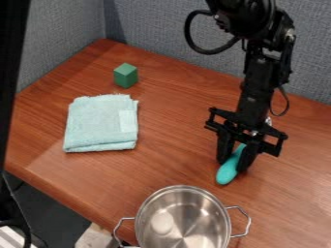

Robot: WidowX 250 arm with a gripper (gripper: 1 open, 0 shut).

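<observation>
A black robot arm hangs down from the top right, and its gripper [237, 152] is low over the wooden table, around a teal elongated object [226, 170] lying there. The fingers reach down on either side of that object's upper part, partly hiding it; whether they press on it I cannot tell. A steel pot [181, 217] with two side handles stands at the bottom edge, below the teal object.
A folded pale-blue cloth [100, 123] lies on the left of the table [162, 97], with a small green block [126, 75] behind it. The centre and right front of the table are otherwise clear.
</observation>
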